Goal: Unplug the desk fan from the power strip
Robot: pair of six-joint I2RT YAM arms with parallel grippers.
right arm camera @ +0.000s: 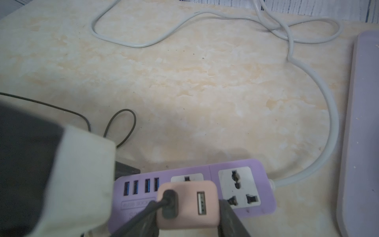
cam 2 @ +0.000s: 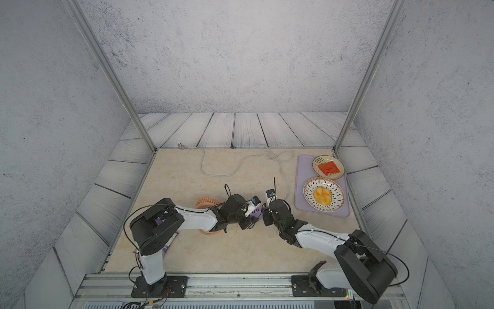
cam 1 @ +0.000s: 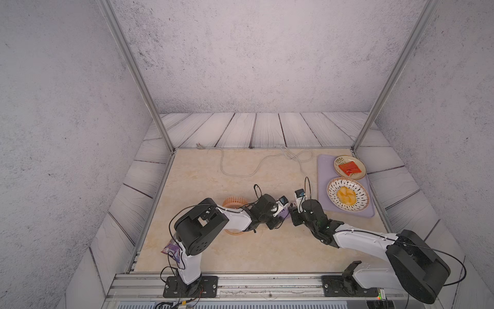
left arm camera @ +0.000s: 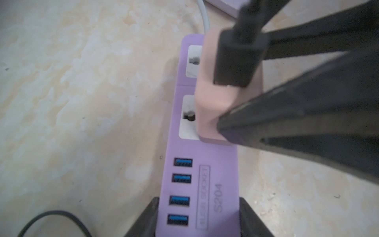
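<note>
In the left wrist view, the purple power strip [left arm camera: 199,177] runs away from me, its USB end clasped by my left gripper. A pink plug [left arm camera: 221,104] sits over the sockets, shifted toward the strip's right side there. My right gripper is shut on that plug [right arm camera: 188,205], whose dark cord [right arm camera: 148,211] comes out of its face. Any prongs are hidden, so I cannot tell whether they are still in the socket. An orange ribbed round object [cam 1: 234,202], perhaps the fan, lies mostly beneath the left arm.
A grey cable [right arm camera: 330,118] leaves the strip's far end and loops along the back. To the right, a lilac tray [cam 1: 323,177] bears two patterned plates [cam 1: 350,180]. A purple packet [cam 1: 171,249] lies by the left arm's base. Front centre is clear.
</note>
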